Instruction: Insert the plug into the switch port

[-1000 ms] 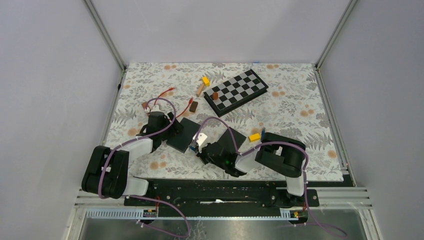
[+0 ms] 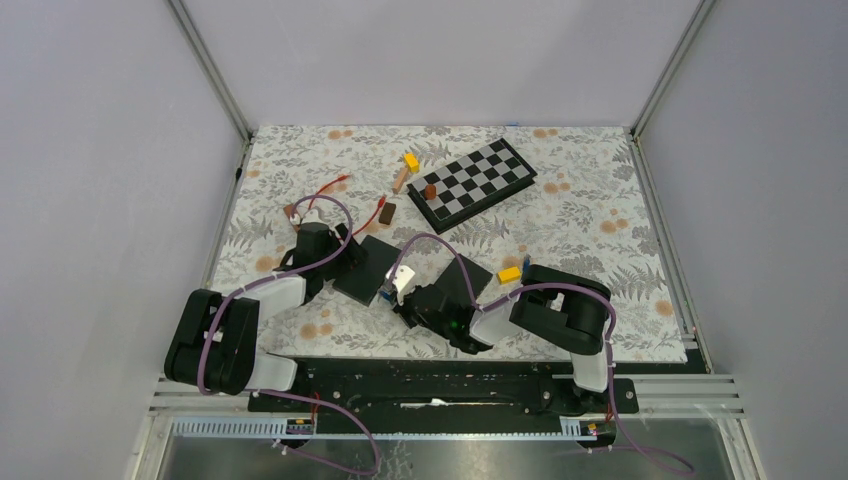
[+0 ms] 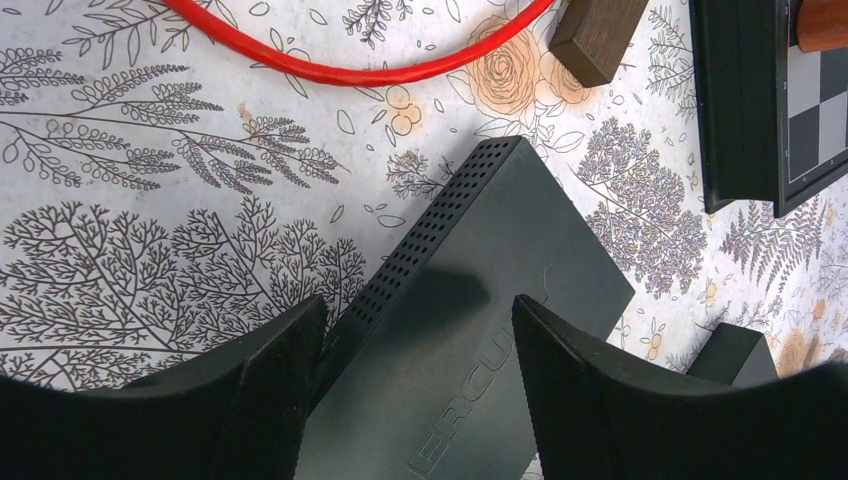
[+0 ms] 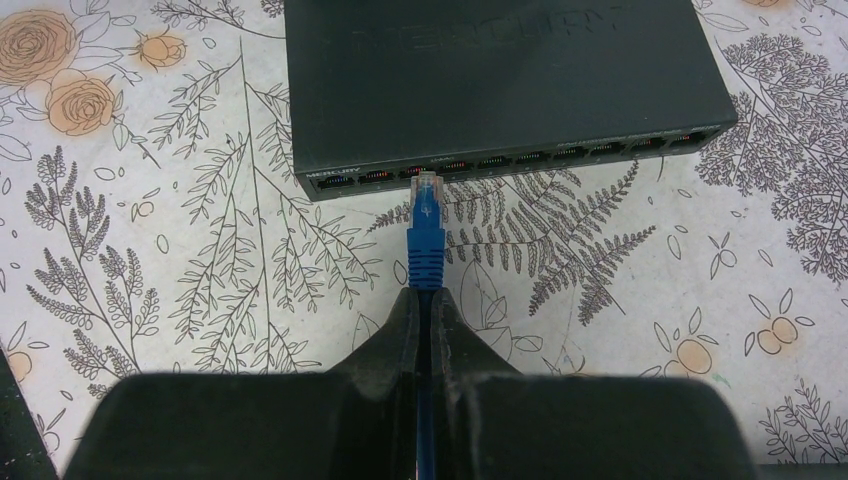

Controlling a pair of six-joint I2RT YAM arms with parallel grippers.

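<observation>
The black network switch (image 4: 510, 80) lies flat, its row of ports (image 4: 490, 160) facing my right gripper. That gripper is shut on the blue cable behind its plug (image 4: 426, 215). The plug's clear tip appears right at the switch's front edge, near the third and fourth ports; whether it touches or stays just short, I cannot tell. My left gripper hangs above the switch's other end, its fingers (image 3: 570, 370) apart with nothing between them. From above, the switch (image 2: 368, 270) sits between both arms, and the plug is mostly hidden.
A red cable (image 3: 380, 76) curves behind the switch, near a brown block (image 2: 387, 213). The checkered board (image 2: 473, 185) stands farther back. A dark flat box (image 2: 465, 278) lies beyond the right gripper, with a yellow block (image 2: 509, 274) beside it. The right side of the table is otherwise clear.
</observation>
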